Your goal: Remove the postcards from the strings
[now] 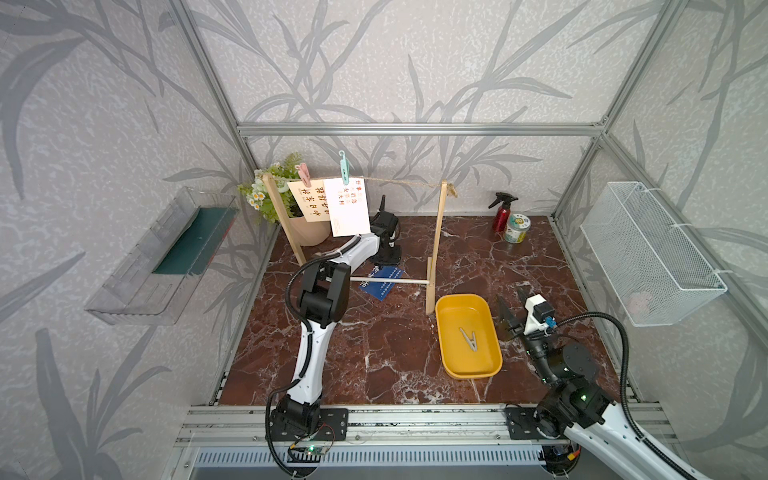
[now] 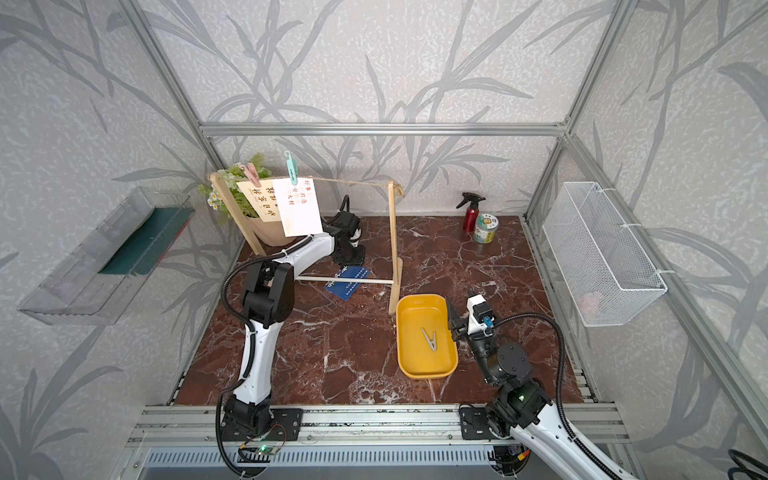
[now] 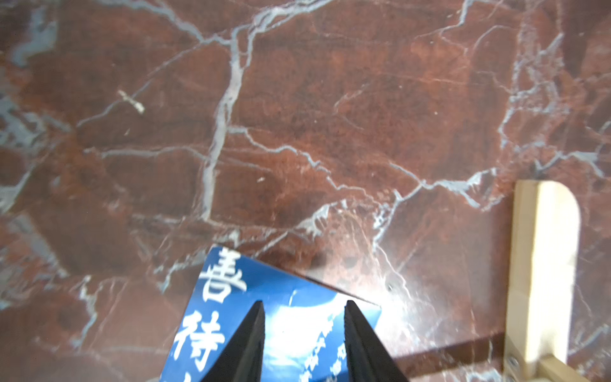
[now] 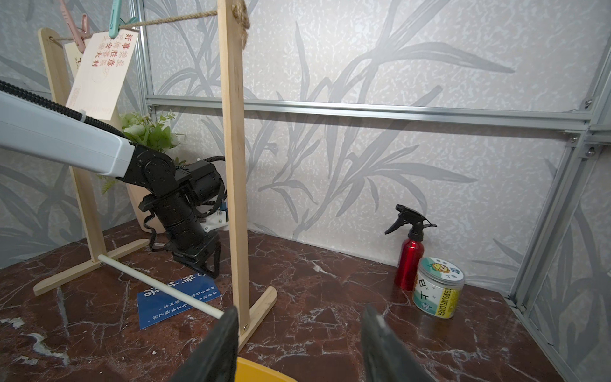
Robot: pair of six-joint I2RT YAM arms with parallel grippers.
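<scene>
Two postcards hang from the rope on the wooden stand: a white one [image 1: 349, 209] under a teal clip [image 1: 344, 166], and a cream one [image 1: 311, 201] under a pink clip [image 1: 304, 173], partly behind it. A blue card [image 3: 222, 324] lies on the table within the stand. My left gripper is low over the blue card, fingers apart, nothing seen between them. My right gripper is open beside the yellow tray [image 1: 468, 364], which holds a grey clothespin [image 1: 469, 340].
A potted plant [image 1: 310, 230] stands behind the stand's left side. A red spray bottle [image 1: 501, 216] and a tin [image 1: 516, 229] stand at the back right. A wire basket hangs on the right wall, a clear plastic bin on the left. The front left table is mostly clear.
</scene>
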